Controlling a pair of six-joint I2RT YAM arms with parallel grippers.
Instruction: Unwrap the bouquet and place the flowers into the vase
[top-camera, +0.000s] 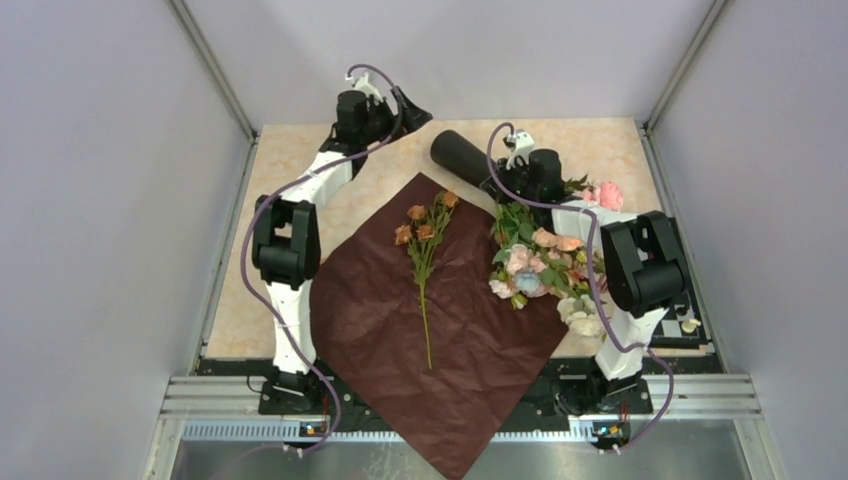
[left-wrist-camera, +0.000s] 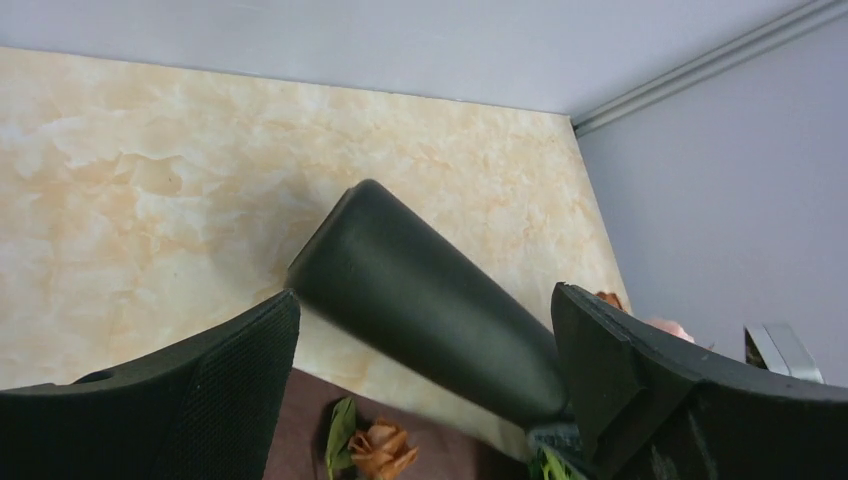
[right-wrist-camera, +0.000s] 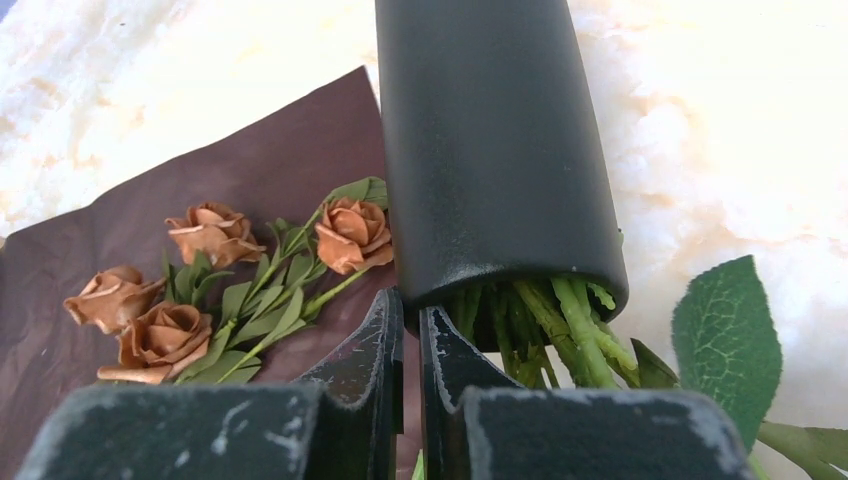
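The black vase (top-camera: 462, 157) lies tipped over at the back of the table, its mouth facing the large mixed bouquet (top-camera: 540, 262). Green stems (right-wrist-camera: 575, 325) from that bouquet reach inside the mouth. My right gripper is shut on the vase's rim, one finger outside and one inside. Behind the vase's base end, my left gripper (top-camera: 418, 108) is open and empty; its wrist view shows the vase (left-wrist-camera: 430, 300) beyond and between the spread fingers. A separate spray of orange roses (top-camera: 424, 236) rests on brown paper, blooms toward the back.
Brown wrapping paper (top-camera: 400, 310) covers the middle and hangs over the front edge. A checkered board (top-camera: 682, 335) sits at the right edge, partly under the right arm. The back wall (top-camera: 450, 60) is close behind the vase. Bare tabletop shows at back left.
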